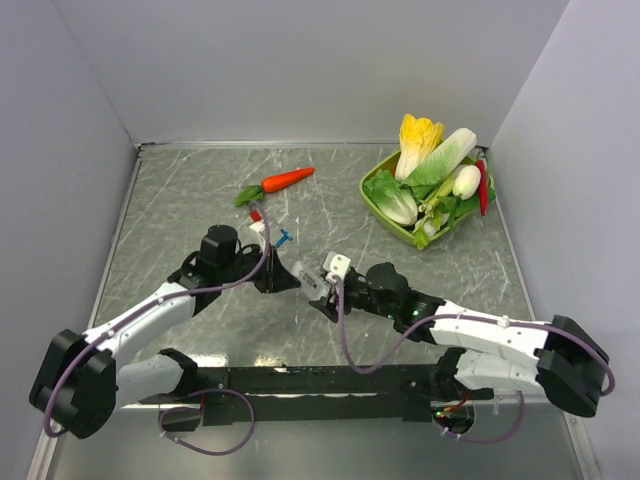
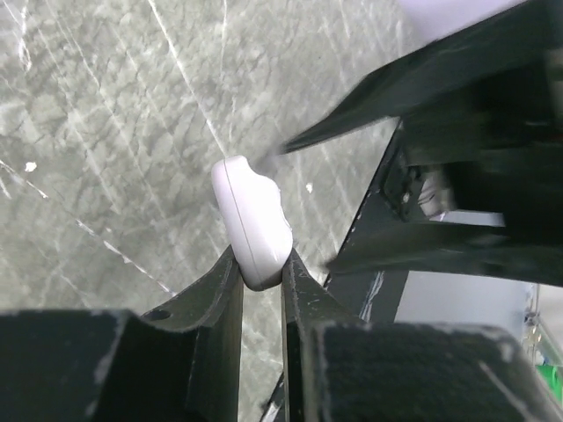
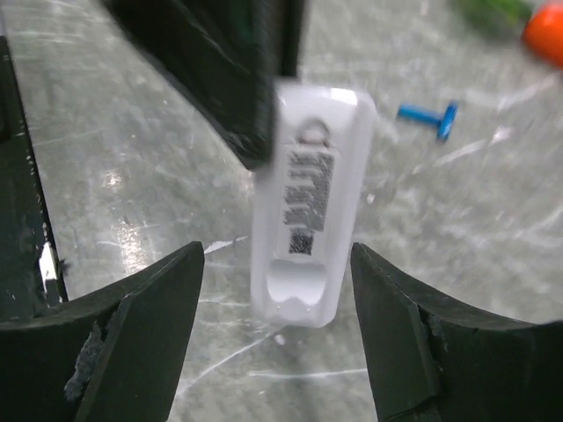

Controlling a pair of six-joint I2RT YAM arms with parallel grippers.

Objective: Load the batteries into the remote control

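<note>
A white remote control (image 3: 303, 211) hangs above the table between the two arms, its battery side with a printed label turned toward the right wrist camera. My left gripper is shut on one end of the remote (image 2: 251, 215). In the top view the remote (image 1: 311, 283) spans the gap between the two hands. My right gripper stands part open, its fingers (image 3: 145, 321) on either side of the remote's near end with space showing between. Whether any batteries sit in the remote cannot be made out.
A blue T-shaped piece (image 3: 431, 116) lies on the table, with a carrot (image 1: 288, 179) farther back. Toward the back right stands a green basket (image 1: 378, 212) of vegetables. Bare grey table (image 1: 190, 200) lies at the left.
</note>
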